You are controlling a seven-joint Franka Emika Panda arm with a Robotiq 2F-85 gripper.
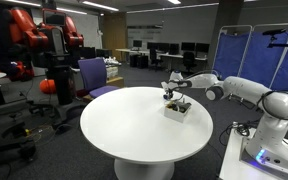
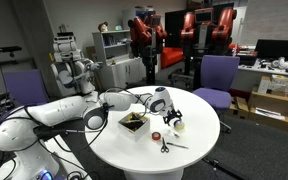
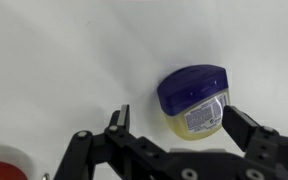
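Observation:
A small jar [image 3: 192, 100] with a dark blue lid and a pale yellow, labelled body lies on the white table in the wrist view. My gripper is open above it, one fingertip to each side of the jar's near part, nothing held. In exterior view 2 the gripper [image 2: 173, 118] is low over the far right part of the table, with a yellowish object [image 2: 180, 127], seemingly the jar, close by. The arm ends in the gripper, small but visible, in exterior view 1.
An open box [image 2: 134, 122] with dark items inside stands left of the gripper in exterior view 2. A red ring-shaped item [image 2: 156, 135] and scissors [image 2: 165, 148] lie in front. The near half of the table [image 1: 124, 130] is bare in exterior view 1.

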